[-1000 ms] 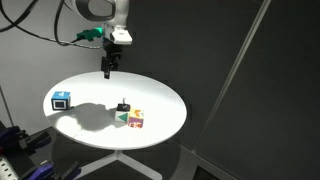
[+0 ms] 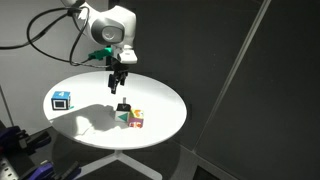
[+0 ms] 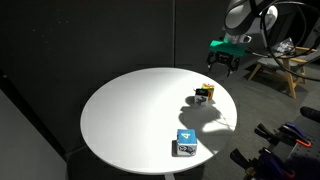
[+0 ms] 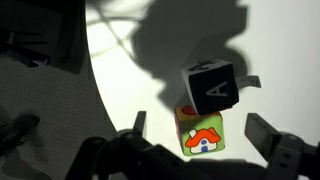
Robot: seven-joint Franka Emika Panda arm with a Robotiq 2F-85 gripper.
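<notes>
My gripper [image 2: 117,85] hangs open above the white round table [image 2: 85,85], with nothing held. In the wrist view its two fingers [image 4: 139,123] stand wide apart, and a block with a house picture on green [image 4: 203,140] shows between them, lower down. Touching or nearly touching that block is a dark block with a letter A [image 4: 212,88]. Exterior view 2 shows the small group from the other side, with a yellow-orange block [image 3: 209,91] next to a white and black one [image 3: 201,98]. The gripper [image 3: 224,66] is higher than both.
A blue block with a white-framed face [image 2: 61,100] stands apart near the table's edge; in exterior view 2 this blue block [image 3: 186,141] is at the near side. Much of the tabletop is bare. Dark floor lies beyond its rim.
In exterior view 1 my gripper has moved right and somewhat down, closer to the group of blocks. It stays empty, and the blocks have not moved.
</notes>
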